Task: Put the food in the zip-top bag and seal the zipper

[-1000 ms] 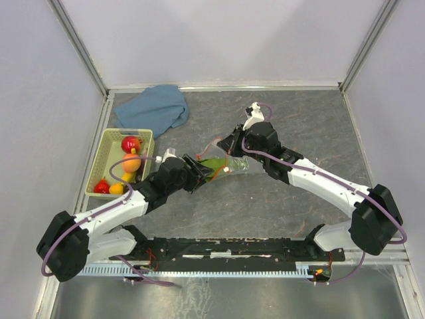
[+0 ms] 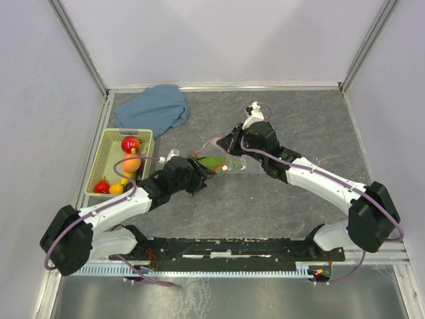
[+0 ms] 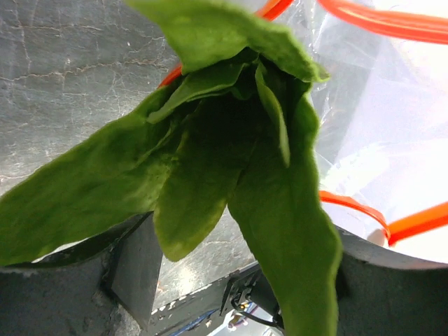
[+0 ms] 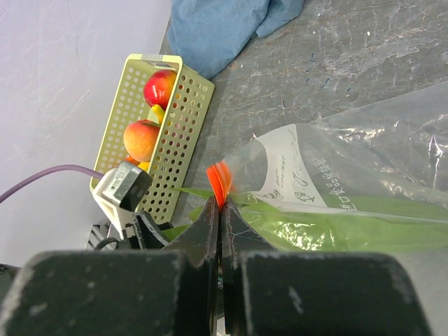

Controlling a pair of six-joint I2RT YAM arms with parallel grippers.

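Observation:
In the top view, the clear zip top bag lies at mid-table, its orange-edged mouth facing left. A green leafy vegetable sits at that mouth, partly inside; leaves show through the plastic in the right wrist view. My left gripper is at the mouth, fingers apart, with the leaves loose in front of and between its fingers. Above the bag's upper edge, my right gripper is shut on the orange rim, keeping that side raised. How deep the leaves reach is partly hidden.
A pale green basket with several fruits stands on the left, close to the left arm. Behind it lies a blue cloth. Free table lies behind the bag and in front of it.
My left gripper has opened at the bag's mouth, and its arm has shifted slightly. The right arm stays where it was, holding the rim.

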